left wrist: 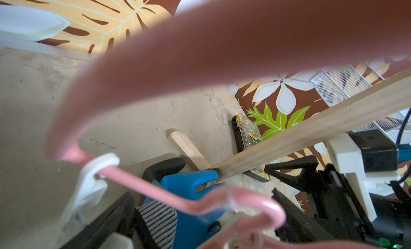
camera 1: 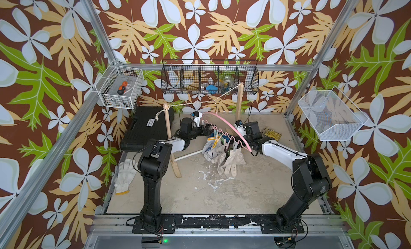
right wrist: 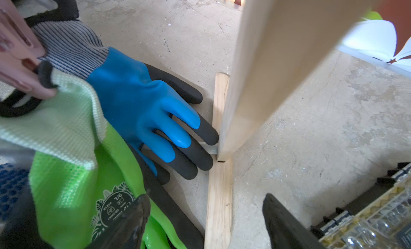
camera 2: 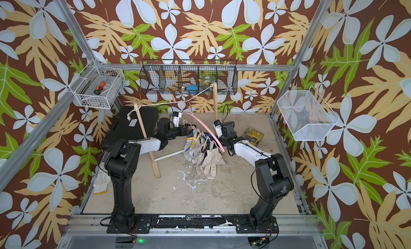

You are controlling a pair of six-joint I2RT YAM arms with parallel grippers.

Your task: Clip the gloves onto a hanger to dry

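A pink hanger (camera 1: 226,121) hangs from the rope, with several gloves clipped below it. Two pale gloves (camera 1: 231,162) hang at its front side. A blue and black glove (right wrist: 141,103) and a green glove (right wrist: 81,176) show beneath pink clips (right wrist: 25,56) in the right wrist view. My left gripper is open, with part of the hanger crossing between its fingers. Open too, my right gripper is beside the green glove, with its left finger in front of it. A loose white glove (camera 1: 125,176) lies flat on the table at the left.
A wooden post (right wrist: 265,77) rises close to my right gripper; the other post (camera 1: 167,124) stands near the left arm. A black case (camera 1: 145,131) and a small yellow box (camera 1: 271,134) lie behind. The front table (camera 1: 256,193) is clear.
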